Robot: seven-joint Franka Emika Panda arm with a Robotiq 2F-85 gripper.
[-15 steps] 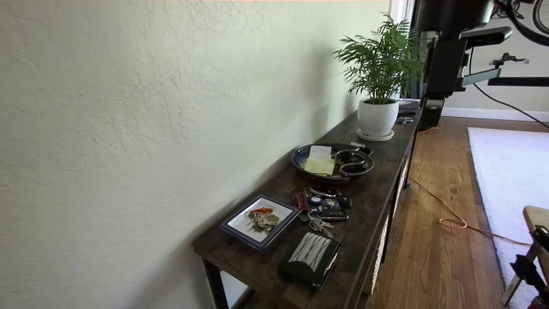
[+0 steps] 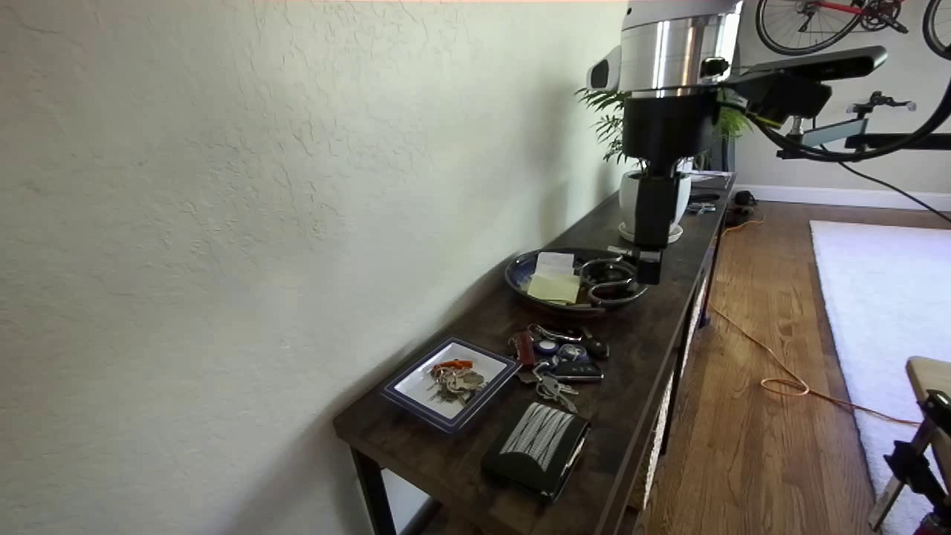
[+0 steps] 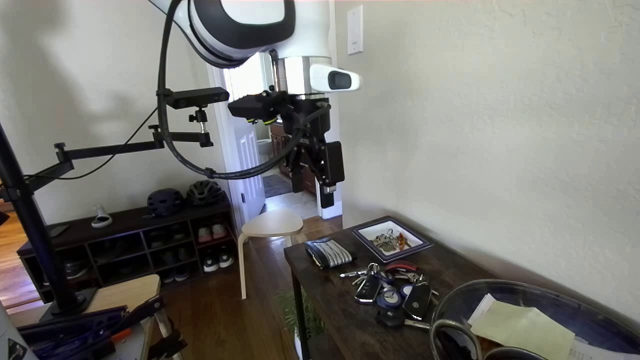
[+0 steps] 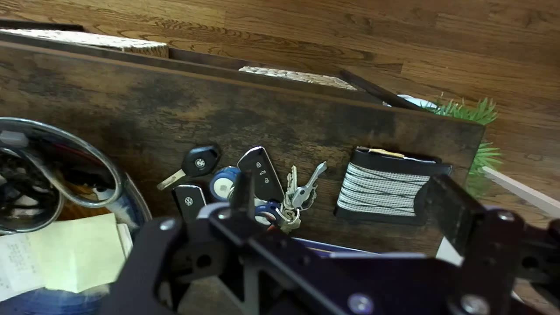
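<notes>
Above the dark wooden table hangs my gripper, pointing down with its fingers spread and empty. Below it in the wrist view lies a bunch of car keys and house keys, partly covered by one finger. A black wallet wrapped in pale cord is near the table's end, its right side behind the other finger. Against the wall sits a square white tray with a dark blue rim, holding a smaller set of keys. The gripper is well clear of all of these.
A round dark bowl holds paper notes and a coiled grey cable. Behind my arm stands a white plant pot. The wall borders one long side of the table; open wooden floor borders the other.
In exterior view 1 the arm has moved left and lower, from beside the table to above it, and now covers much of the plant. The things on the table have not moved.
</notes>
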